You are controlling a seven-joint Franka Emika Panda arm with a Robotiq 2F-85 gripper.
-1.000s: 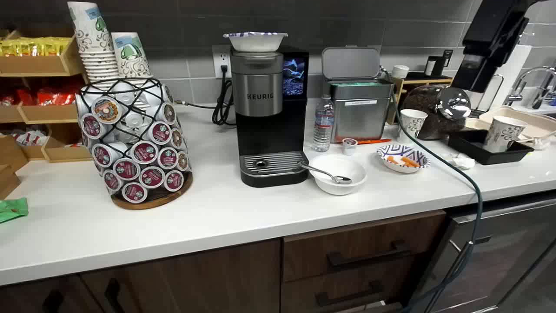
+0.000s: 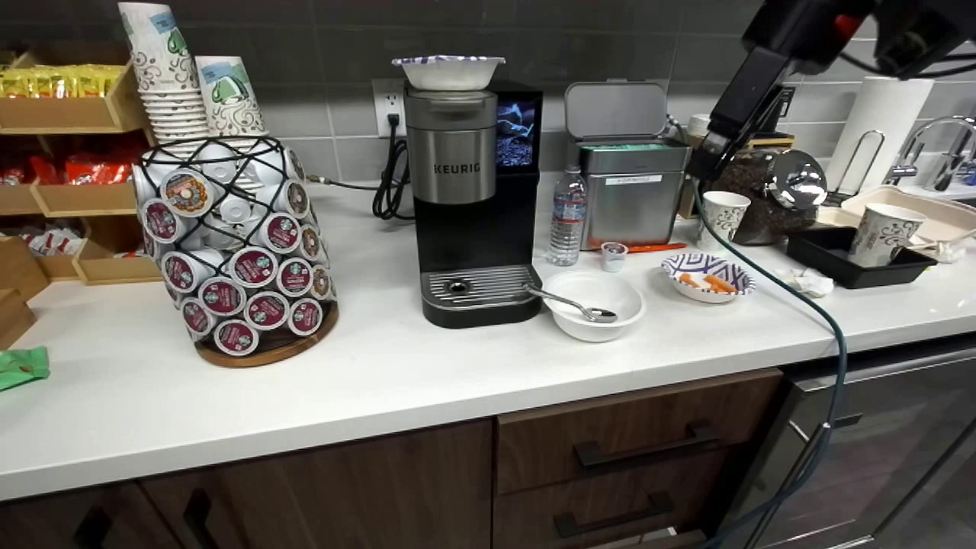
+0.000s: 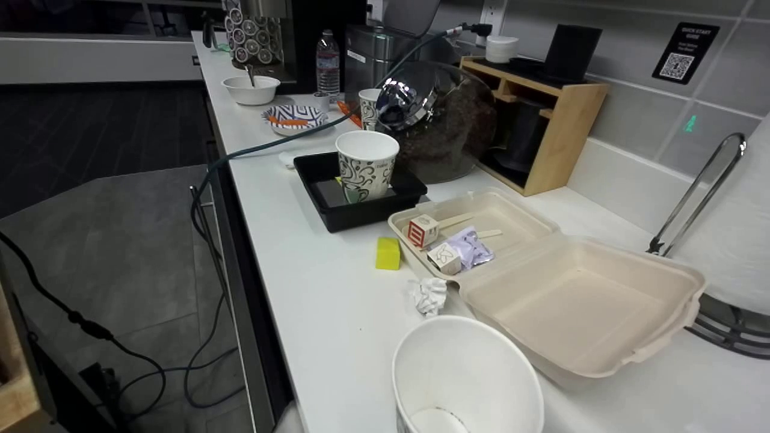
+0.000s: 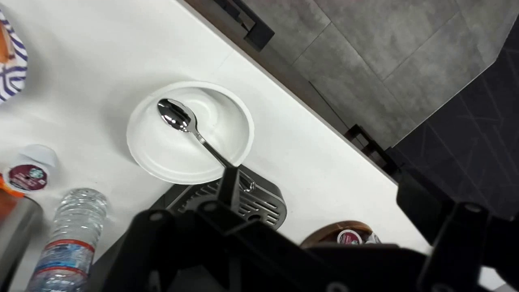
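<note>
My gripper stands open in the wrist view, with its dark fingers (image 4: pixel 227 190) wide apart and nothing held between them. Below it on the counter is a white bowl (image 4: pixel 151 141). A metal spoon (image 4: pixel 176 116) rests in that bowl, its handle lying over the rim toward the coffee maker's drip tray (image 4: pixel 265 207). From the front, in exterior view 1, the gripper (image 2: pixel 706 166) hangs above the counter, right of the bowl (image 2: pixel 595 285) and near the metal bin (image 2: pixel 636 197). Exterior view 2 does not show it.
A water bottle (image 2: pixel 567 218), a coffee pod (image 2: pixel 614 257) and a patterned bowl with orange pieces (image 2: pixel 707 277) stand near the white bowl. The pod rack (image 2: pixel 239 247) is at left. A green cable (image 2: pixel 787 300) crosses the counter. The front left counter is clear.
The arm has swung leftward across exterior view 1, and its gripper end is now a little lower, near the bin. Bowl and spoon have not moved.
</note>
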